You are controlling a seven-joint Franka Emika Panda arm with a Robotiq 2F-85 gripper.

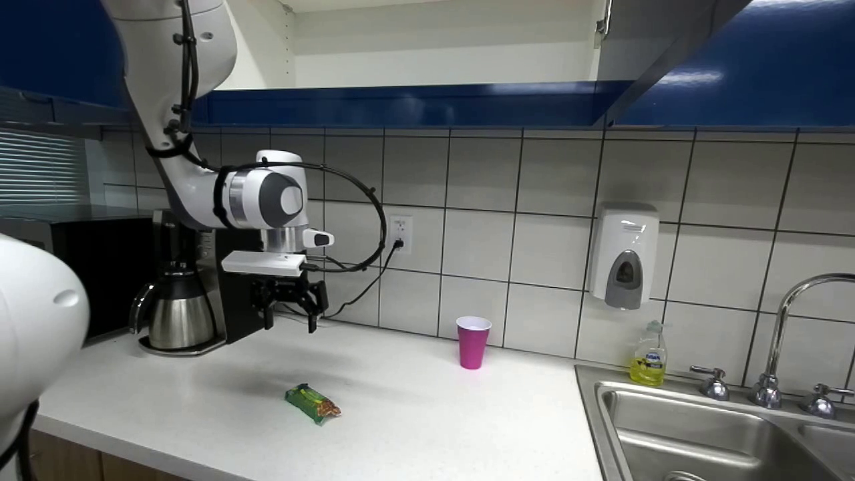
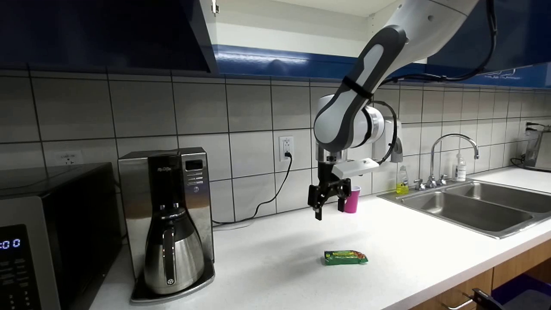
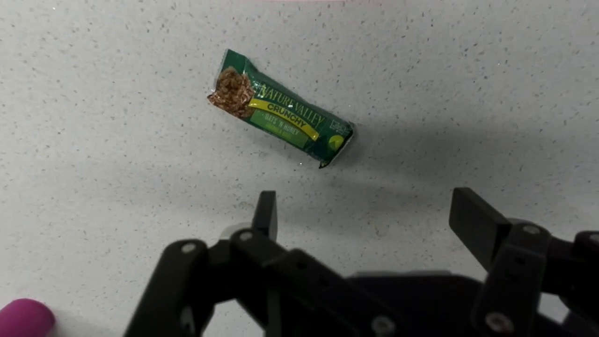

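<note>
On the white counter lies a green granola bar (image 1: 312, 402) in its wrapper, flat and apart from anything else. My gripper (image 1: 289, 321) hangs above the counter, behind and higher than the bar. The wrist view shows the granola bar (image 3: 283, 109) beyond the fingertips, slanting down to the right. There the gripper stands open, with only bare counter showing between its fingers. In the second exterior view, the open gripper (image 2: 329, 211) is over the counter and the granola bar (image 2: 346, 257) rests nearer the front edge. A pink cup (image 1: 473, 343) stands upright near the tiled wall.
A coffee maker (image 2: 170, 222) and a microwave (image 2: 57, 232) fill the left end. At the right are the sink (image 1: 705, 433), a dish soap bottle (image 1: 649, 357) and a wall dispenser (image 1: 625, 256). An open cupboard (image 1: 441, 48) is overhead. The counter around the bar is clear.
</note>
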